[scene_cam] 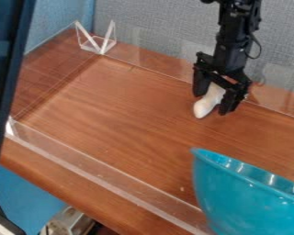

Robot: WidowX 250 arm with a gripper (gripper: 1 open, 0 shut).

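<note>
A pale, elongated object [206,105] lies on the wooden table toward the back right. My black gripper [217,85] is lowered over it with open fingers on either side, hiding part of the object. Its lower end shows below the gripper.
A large turquoise bowl [242,188] fills the front right. Clear low walls edge the wooden table [113,119], with a white bracket [96,39] at the back left. The middle and left of the table are clear. A dark vertical shape [0,64] covers the left edge.
</note>
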